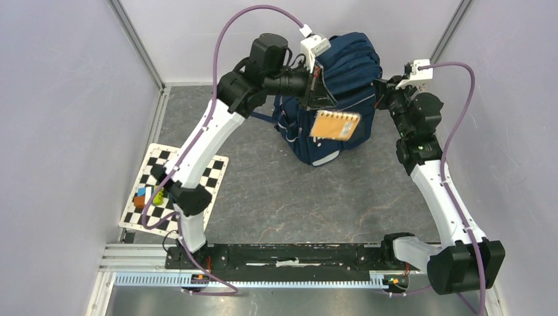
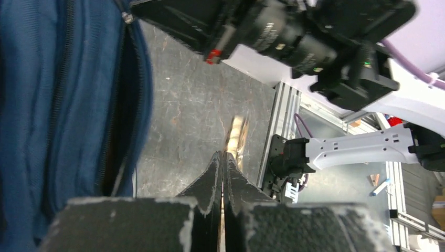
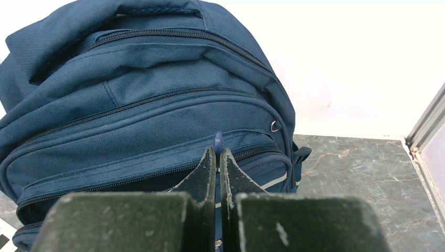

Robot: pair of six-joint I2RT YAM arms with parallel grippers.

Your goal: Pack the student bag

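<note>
The orange spiral notebook (image 1: 337, 125) hangs in front of the navy backpack (image 1: 309, 145), held by my left gripper (image 1: 324, 102). In the left wrist view the notebook (image 2: 236, 136) shows nearly edge-on, its lower part between the shut fingers, and the bag (image 2: 31, 105) fills the left side. A dark gap runs between the bag's fabric layers there. My right gripper is shut on a small blue tab (image 3: 218, 140) at the front pocket of the bag (image 3: 157, 121). That pocket's zipper is parted, with a dark opening below the upper edge.
A black-and-white checkered board (image 1: 216, 174) lies at the left, partly under my left arm. Several small coloured pieces (image 1: 139, 201) sit on it. Grey floor (image 1: 296, 204) is clear in front of the bag. Pale walls stand behind and on both sides.
</note>
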